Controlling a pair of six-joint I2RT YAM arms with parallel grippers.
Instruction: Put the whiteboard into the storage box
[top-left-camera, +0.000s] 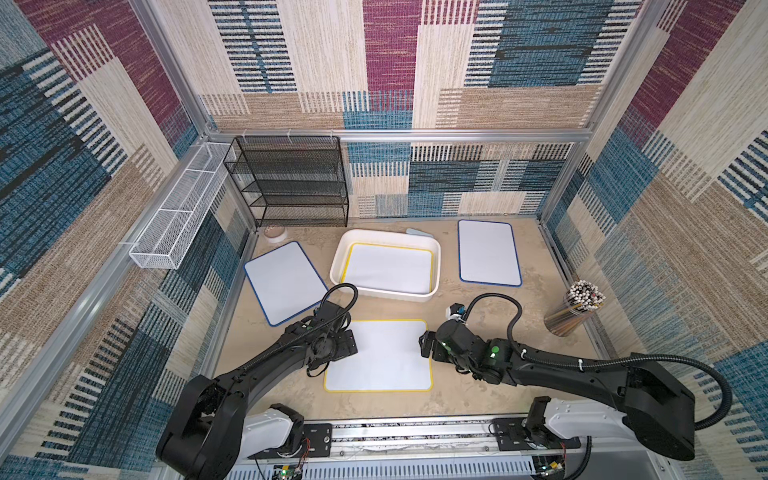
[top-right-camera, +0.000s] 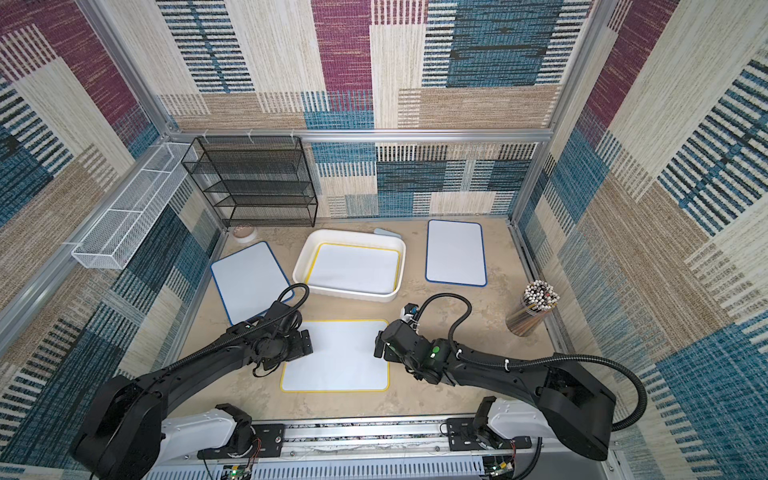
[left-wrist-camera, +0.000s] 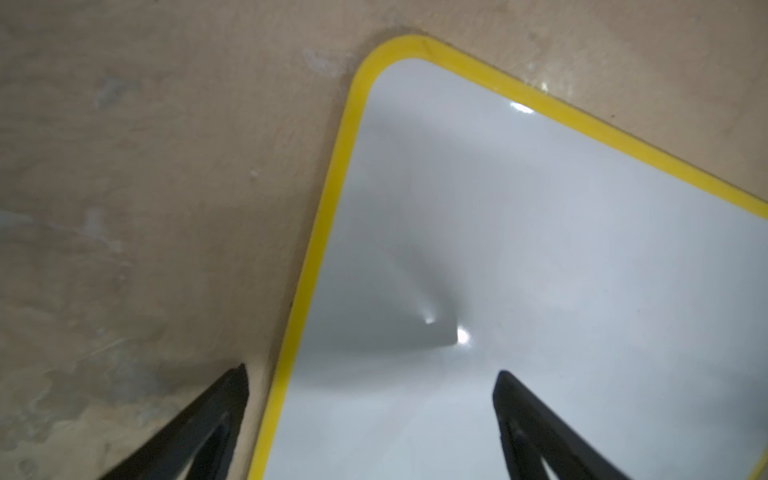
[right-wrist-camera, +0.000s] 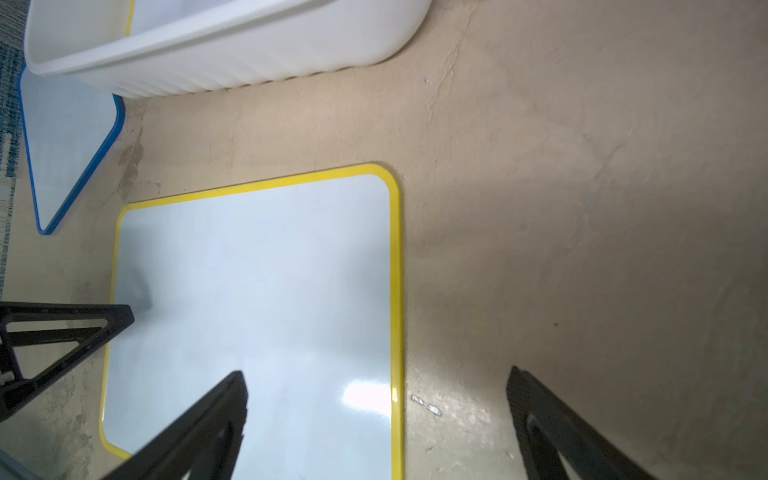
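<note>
A yellow-edged whiteboard (top-left-camera: 389, 360) lies flat on the table at the front centre. Above its left edge stands my left gripper, fingers apart on either side of that yellow edge, nothing gripped. My right gripper is open over the board's right edge, one finger above the white surface and the other above bare table. Behind the board sits the white storage box (top-left-camera: 336, 276), with another yellow-edged whiteboard (top-left-camera: 389, 268) lying inside it.
Blue-edged whiteboards lie on the table at the left (top-left-camera: 284, 284) and back right (top-left-camera: 489, 252). A holder of pens (top-left-camera: 580, 304) stands on the right. A black wire rack (top-left-camera: 292, 184) is at the back left, near a roll of tape (top-left-camera: 275, 233). Bare table separates the box and front board.
</note>
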